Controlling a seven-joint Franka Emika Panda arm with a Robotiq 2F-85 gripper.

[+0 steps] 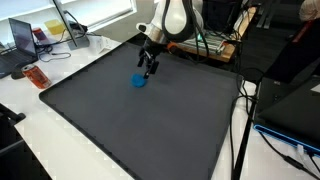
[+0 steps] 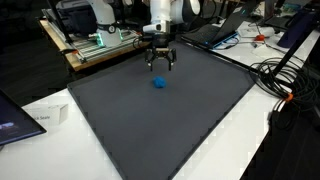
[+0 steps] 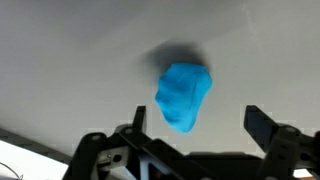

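Note:
A small bright blue object (image 1: 138, 80), crumpled-looking like soft cloth, lies on the dark tabletop (image 2: 180, 110). In the wrist view the blue object (image 3: 183, 96) shows between and beyond the widely spread fingers, with a shadow beside it. My gripper is open and holds nothing. From exterior view 1, the gripper (image 1: 147, 72) hovers close to the blue object on its right side. Exterior view 2 has the gripper (image 2: 160, 66) just behind the blue object (image 2: 158, 82), apart from it.
An orange-red can (image 1: 36, 76) and a laptop (image 1: 24, 36) stand beyond the table's left edge. Cables (image 2: 285, 85) lie past the far side of the table. Around the blue object the tabletop is clear.

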